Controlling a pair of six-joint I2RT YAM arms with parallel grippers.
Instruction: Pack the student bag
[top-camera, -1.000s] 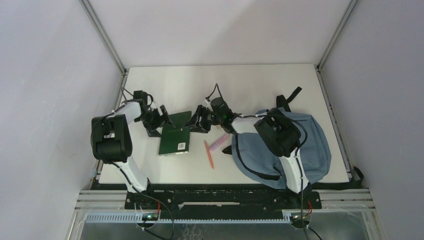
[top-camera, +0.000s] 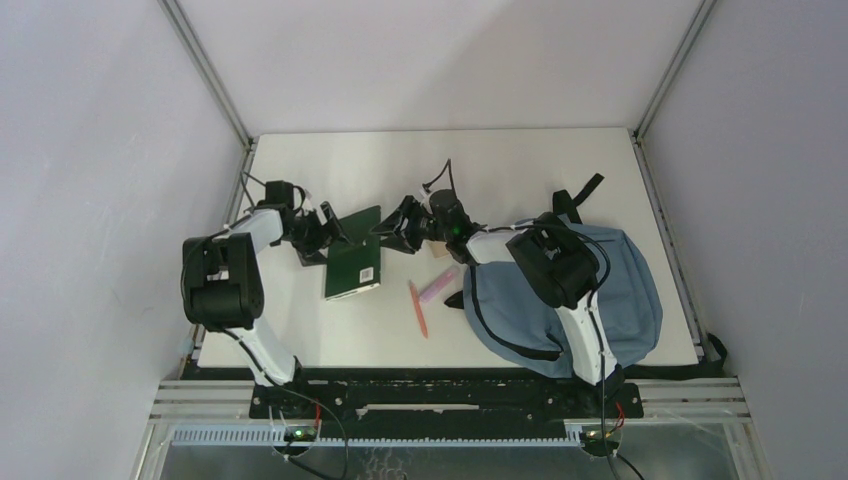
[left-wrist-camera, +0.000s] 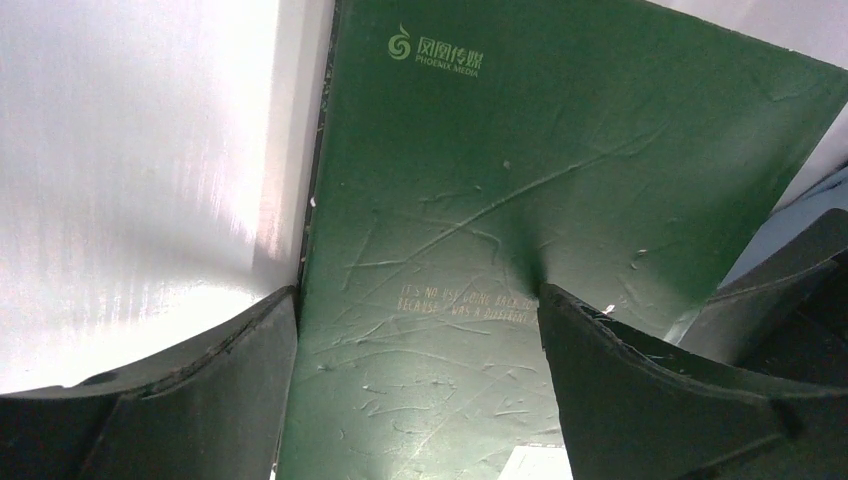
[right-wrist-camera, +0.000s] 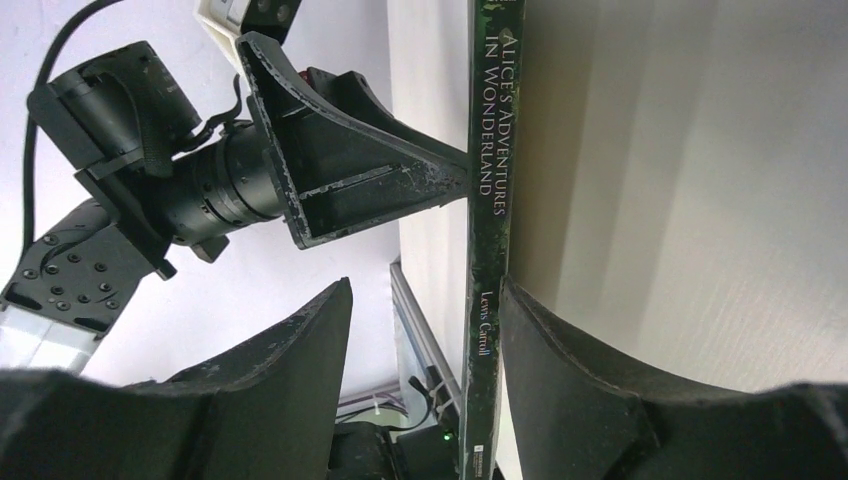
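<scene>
A dark green book (top-camera: 355, 265) lies on the table's left half between my grippers, its spine reading "Alice's Adventures in Wonderland". My left gripper is part open; one fingertip rests against the cover and the other is at the book's edge. My right gripper is also part open around the spine side. Its lower fingertip (right-wrist-camera: 512, 300) meets the book's underside, with a gap between the upper finger and the cover. That spine side stands a little off the table. The blue bag (top-camera: 625, 290) lies at the right, partly covered by my right arm.
An orange pencil-like item (top-camera: 418, 310) and a pink item (top-camera: 438, 285) lie between book and bag. A small tan item (top-camera: 438, 249) is partly hidden by the right gripper. The back of the table (top-camera: 420, 155) is clear.
The book has shifted slightly toward the back and turned a little. My right gripper has also moved slightly toward the back. The bag has hardly moved, but the left gripper has moved slightly toward the back and to the right.
</scene>
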